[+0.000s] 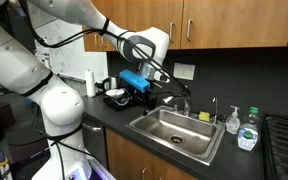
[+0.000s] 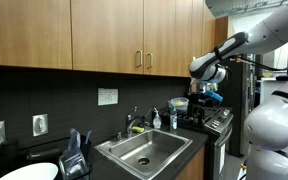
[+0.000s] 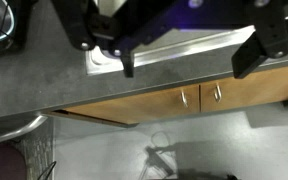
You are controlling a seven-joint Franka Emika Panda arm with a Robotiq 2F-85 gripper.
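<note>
In the wrist view my gripper is open, its two dark fingers well apart and nothing seen between them. It hangs over the front edge of the grey counter (image 3: 164, 80), by the rim of the steel sink (image 3: 169, 46). Below, the wooden cabinet doors (image 3: 154, 105) and the pale floor show. Exterior view 1 has the arm, with its blue wrist band (image 1: 135, 80), reaching over the counter at the left of the sink (image 1: 174, 129); the fingertips are hard to make out there. The sink's basin looks empty from both exterior views.
A clear bottle (image 1: 248, 132) and a soap pump (image 1: 233, 121) stand right of the sink, beside the stove (image 1: 284, 145). Behind the sink are the faucet (image 1: 186, 104) and a yellow item (image 1: 204, 116). A dark rack (image 1: 117, 99) and paper roll (image 1: 90, 84) occupy the left.
</note>
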